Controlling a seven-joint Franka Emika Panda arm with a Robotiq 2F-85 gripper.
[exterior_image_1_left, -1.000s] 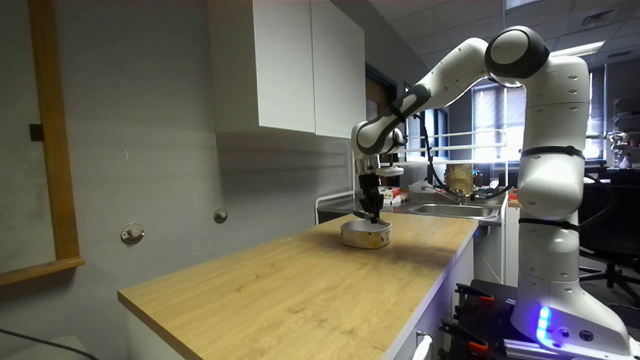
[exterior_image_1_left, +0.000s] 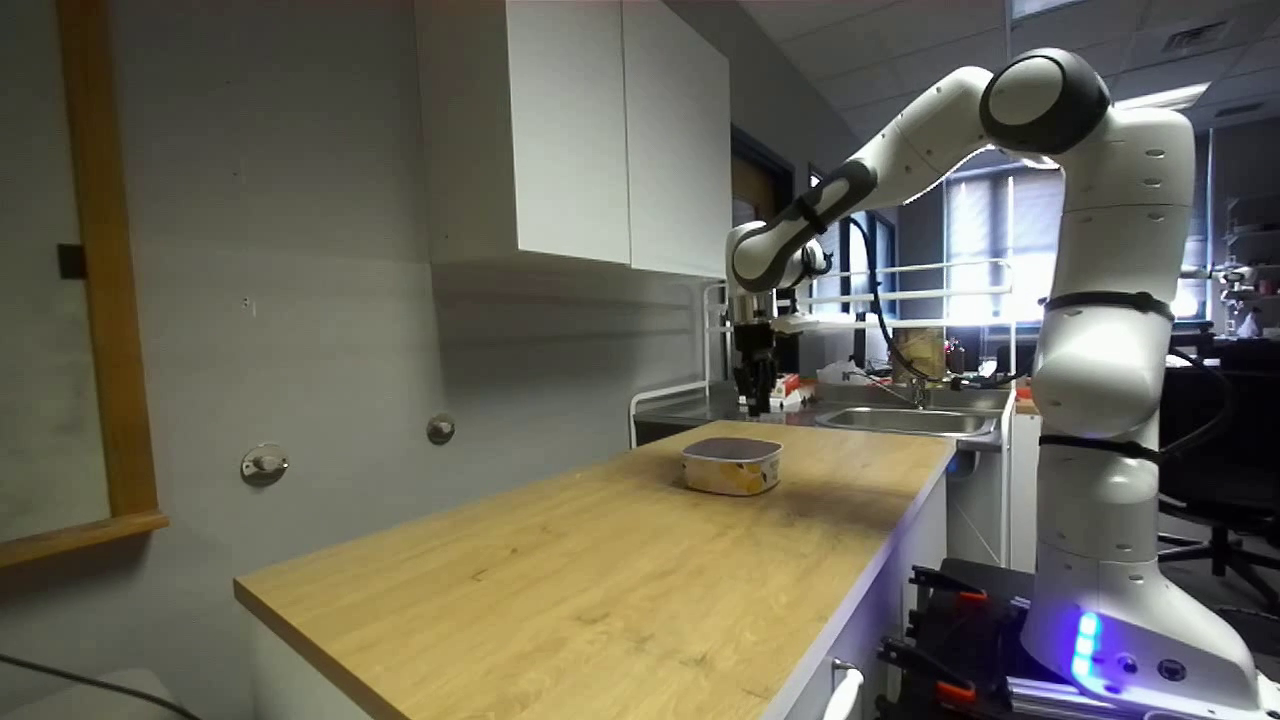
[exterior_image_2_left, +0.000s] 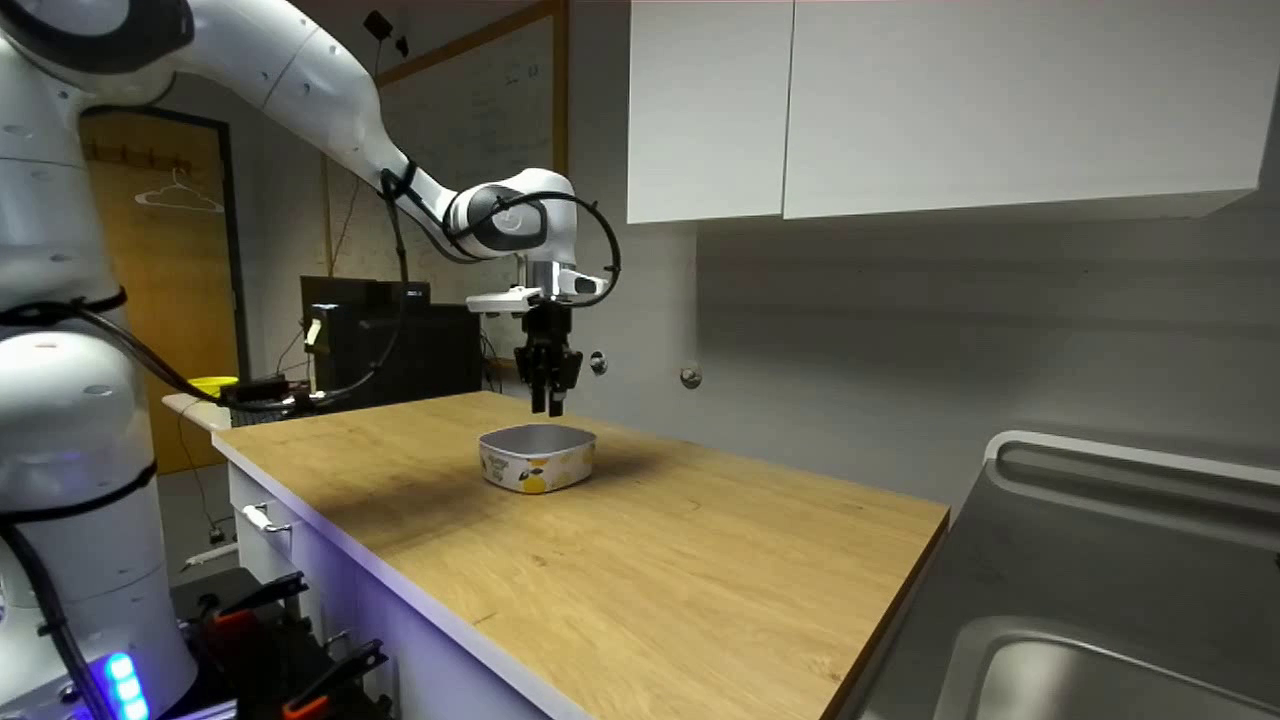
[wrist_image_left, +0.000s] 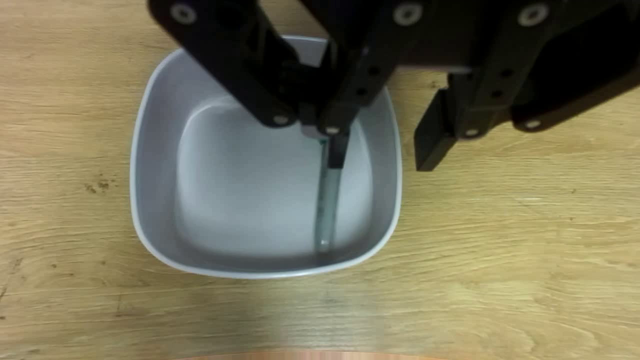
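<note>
A squarish container (wrist_image_left: 240, 180) with a grey inside and a fruit-patterned outer wall rests upright on the wooden counter. In the wrist view, a slim greenish-grey stick-like object (wrist_image_left: 327, 207) lies inside it along the right part, its upper end hidden behind a finger. My gripper is above the container, fingers apart, with nothing visible between them. One fingertip (wrist_image_left: 337, 151) overlaps the stick in that view; the other stands over the counter past the right rim. The exterior view 2 shows the gripper (exterior_image_2_left: 547, 403) pointing down, clear of the container's rim.
The wooden counter (exterior_image_1_left: 528, 576) is bare around the container. White wall cabinets (exterior_image_2_left: 960, 108) hang above the counter's back side. A metal sink (exterior_image_1_left: 912, 420) adjoins its end, with a white rack (exterior_image_1_left: 654, 394) nearby.
A second ago my gripper was lower, at the container, with a slim object at its fingertips. It has risen clear, and the slim object no longer shows at its fingertips.
</note>
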